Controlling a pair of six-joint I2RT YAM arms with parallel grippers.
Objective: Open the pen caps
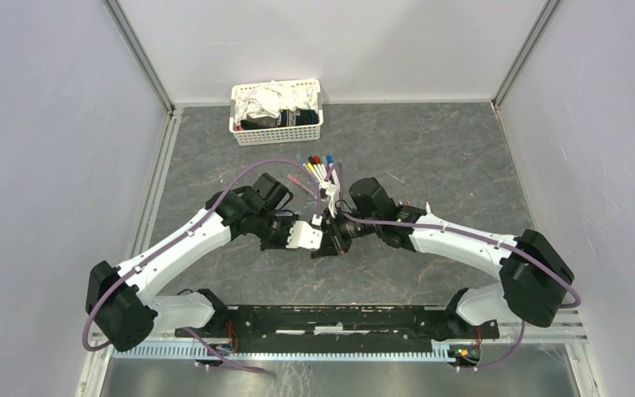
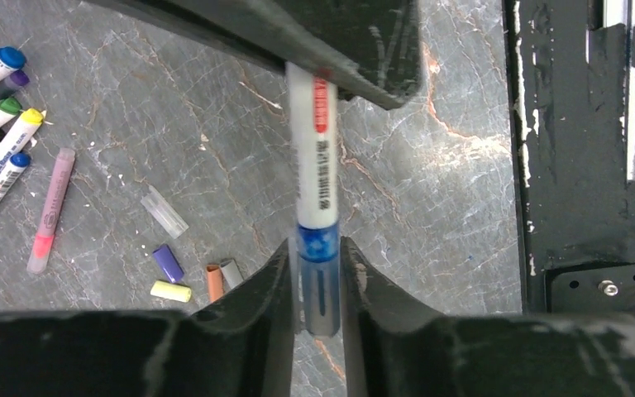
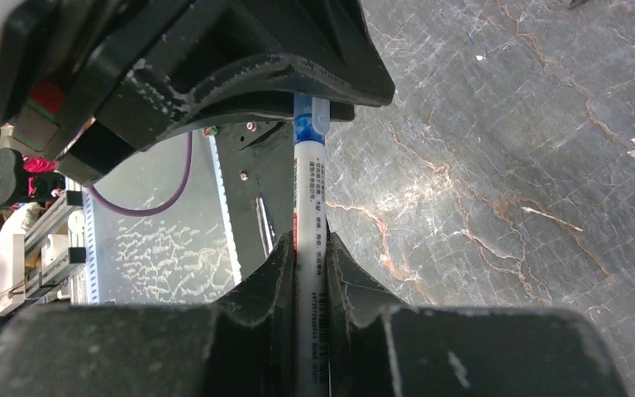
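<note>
In the right wrist view, a white pen (image 3: 310, 186) stands lengthwise between the fingers of my right gripper, which is shut on its barrel. Its blue-and-clear cap (image 2: 319, 273) points toward the left arm and lies between the fingers of my left gripper. Those fingers sit close along both sides of the cap; whether they press on it is not clear. The cap is still on the barrel. From above, both grippers meet over the middle of the table, and the pen is mostly hidden there.
Several capped pens (image 2: 2, 153) lie grouped, with a pink pen (image 2: 52, 211) beside them. Loose caps, including a purple cap (image 2: 168, 264) and a yellow cap (image 2: 170, 291), are scattered on the table. A white basket (image 1: 277, 136) stands at the back.
</note>
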